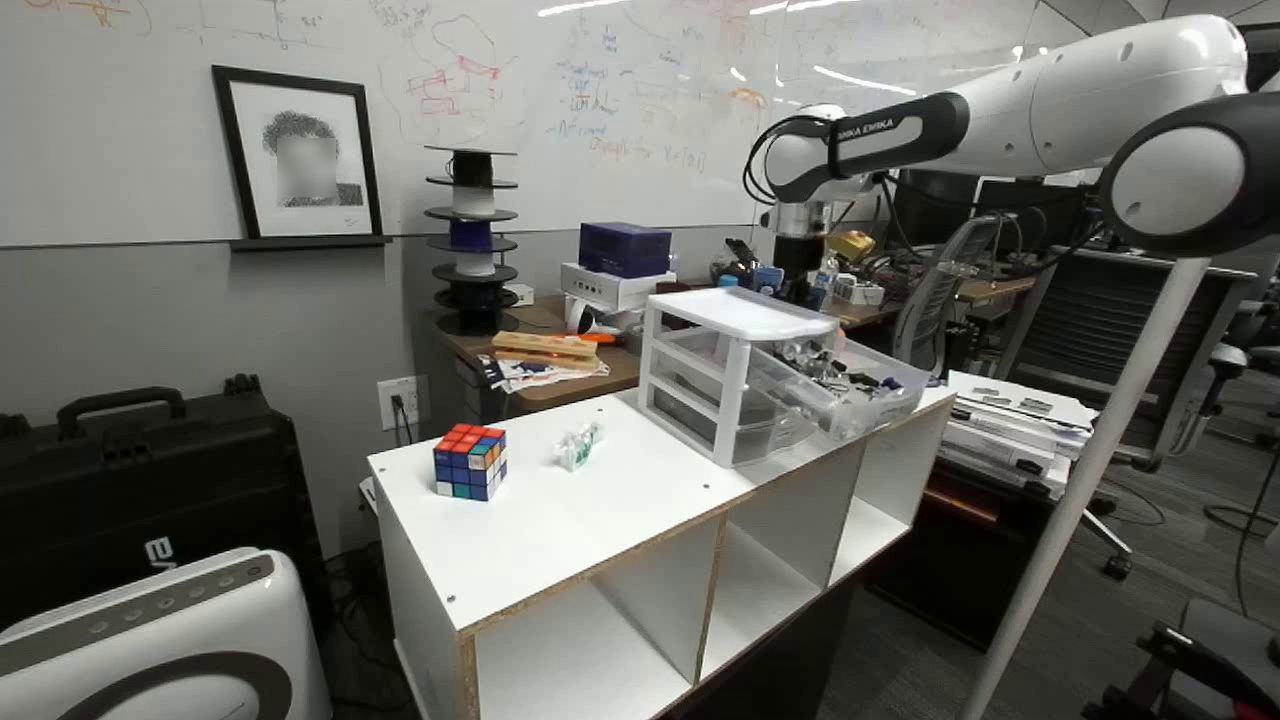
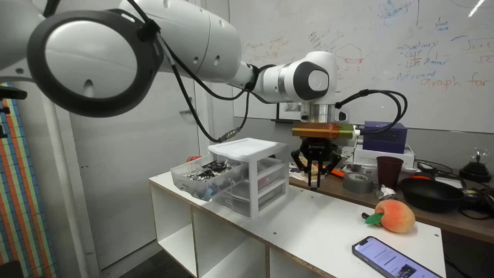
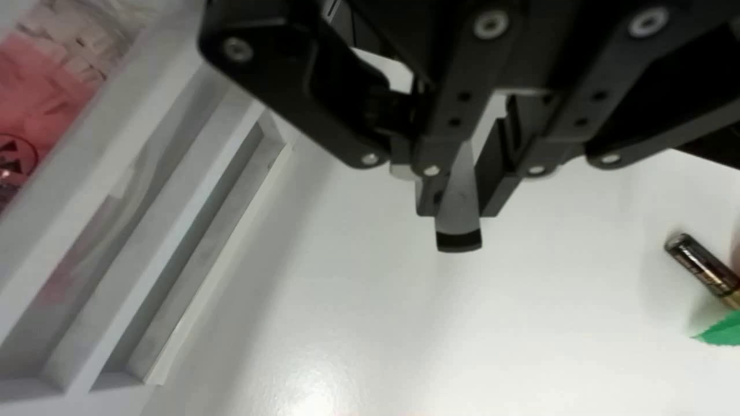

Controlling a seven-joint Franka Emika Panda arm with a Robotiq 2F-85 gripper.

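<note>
My gripper (image 2: 315, 181) is above the white shelf top (image 2: 324, 215), pointing down beside the drawer unit (image 2: 254, 185). In the wrist view its fingers (image 3: 491, 197) are shut on a narrow, pale grey object (image 3: 458, 216) with a black end; what it is I cannot tell. That object shows clear of the surface below. In exterior view 1 the gripper is mostly hidden behind the drawer unit (image 1: 727, 402).
An open clear drawer (image 2: 183, 183) full of small parts juts from the unit. A peach (image 2: 397, 216), a battery (image 3: 700, 263) and a phone (image 2: 393, 259) lie on the shelf. Exterior view 1 instead shows a Rubik's cube (image 1: 469, 462) and crumpled plastic (image 1: 578, 446) there.
</note>
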